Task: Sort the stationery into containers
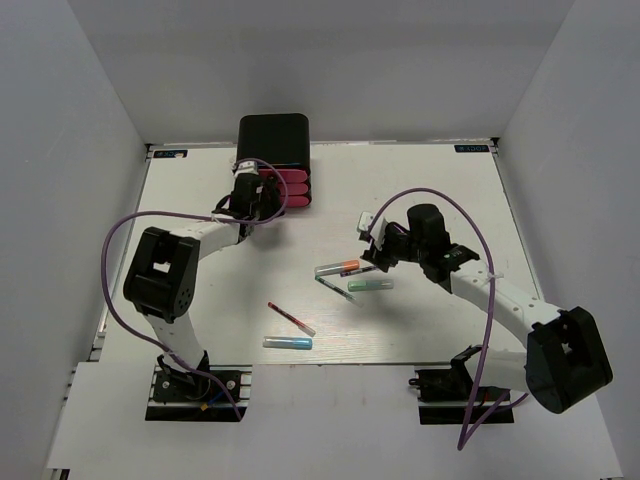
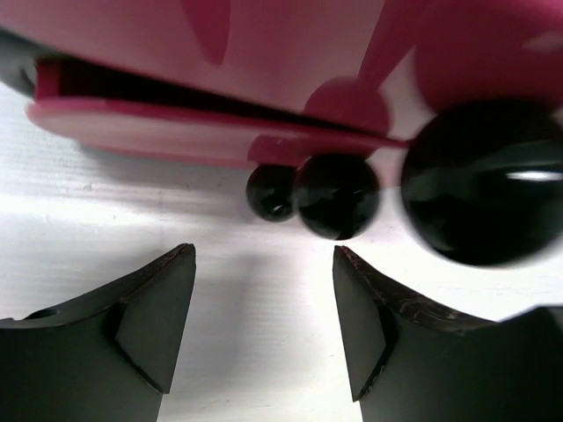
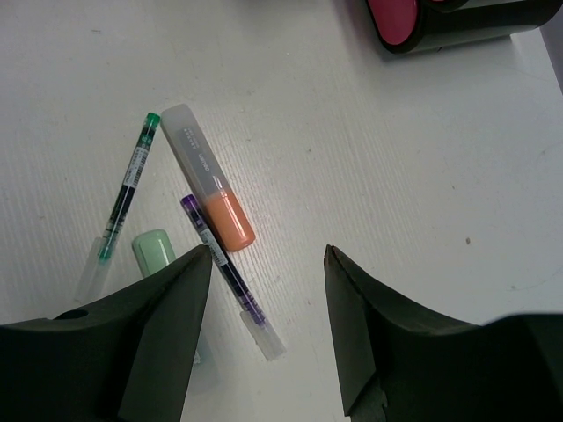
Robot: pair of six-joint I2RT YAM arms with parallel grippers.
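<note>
My left gripper is open right in front of the black organizer with pink drawers; its black knobs are just beyond the empty fingertips. My right gripper is open over an orange-capped tube, a purple pen, a green-capped pen and a pale green tube. A red pen and a blue tube lie near the front edge.
The right part of the white table is clear beside the right arm, as is the area left of the pens.
</note>
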